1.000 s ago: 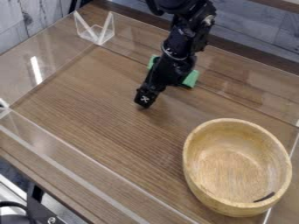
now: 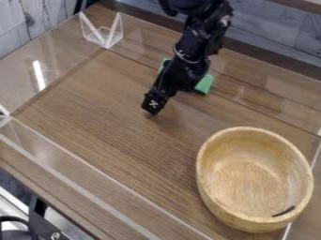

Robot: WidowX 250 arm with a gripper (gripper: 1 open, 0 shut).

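The black robot arm (image 2: 201,52) reaches down from the top centre, its gripper (image 2: 156,103) low over the wooden tabletop, left of centre. The gripper stands open; whether anything lies between its fingers is too dark and small to tell. A green object (image 2: 201,83) lies behind the arm, partly hidden by it.
A large tan bowl (image 2: 254,153) occupies the lower right. A white wire-like item (image 2: 103,30) stands at the upper left, and another white piece is at the left edge. The middle and lower left of the table (image 2: 113,159) are clear.
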